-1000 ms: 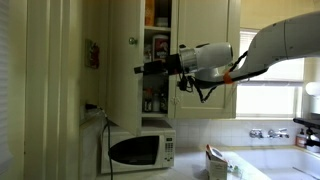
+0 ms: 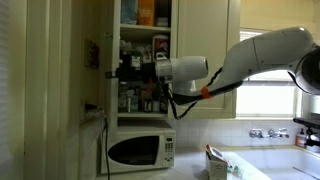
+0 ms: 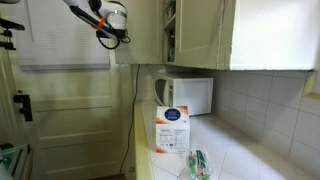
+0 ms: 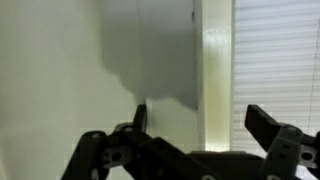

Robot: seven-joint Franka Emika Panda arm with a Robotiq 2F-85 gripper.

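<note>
The cabinet door (image 2: pixel 107 45) stands swung open at the left of the shelves, seen nearly edge-on in exterior view 1. My gripper (image 2: pixel 112 73) is at the door, level with the lower shelves. In the wrist view the open fingers (image 4: pixel 262 125) are spread wide, and the door's pale edge (image 4: pixel 215 75) runs upright between their lines of sight. Its white panel (image 4: pixel 160 70) fills the left of that view. Whether a finger touches the door I cannot tell. Exterior view 2 shows the door's broad face (image 3: pixel 145 40) beside the arm.
Below the shelves (image 2: pixel 140 95) a white microwave (image 2: pixel 138 150) sits on the counter (image 2: pixel 185 165). A box (image 3: pixel 172 128) and a plastic bag (image 3: pixel 198 165) stand farther along it. A second cabinet door (image 2: pixel 205 45) is closed. The sink (image 2: pixel 285 160) lies at right.
The arm and gripper have moved left in exterior view 1. Over the same time the cabinet door has swung farther open, from a broader face to nearly edge-on.
</note>
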